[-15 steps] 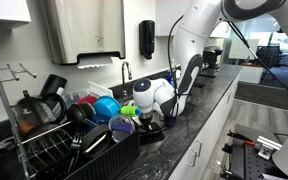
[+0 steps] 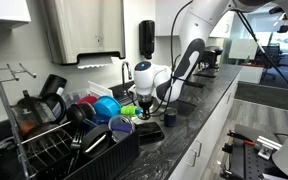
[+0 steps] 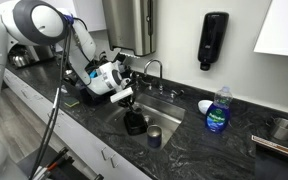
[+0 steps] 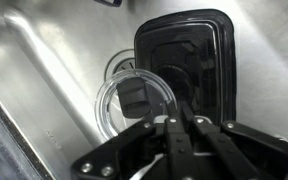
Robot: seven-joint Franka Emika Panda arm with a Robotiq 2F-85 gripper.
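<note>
A clear round container [image 4: 102, 108], probably a cup or glass, appears in the wrist view with its circular rim toward the camera. My gripper is shut on its wall, one dark finger [image 4: 133, 97] inside the rim and the other outside. In exterior view 1 the gripper [image 2: 144, 108] is above the sink, and in exterior view 2 the gripper [image 3: 127, 102] hides most of what it holds. Below and beside it, a black rectangular tray [image 4: 206, 55] lies in the metal sink.
The sink drain [image 4: 119, 62] shows partly behind the clear rim. A dark mug [image 3: 154, 135] stands in the sink, right of the tray. The dish rack [image 2: 59, 150] holds several dishes, with a green item [image 2: 121, 124] at its near-sink end. A blue soap bottle [image 3: 219, 110] stands on the counter.
My arm has risen from low in the sink, and the gripper now hangs higher above the black tray. The tray and rack look unmoved.
</note>
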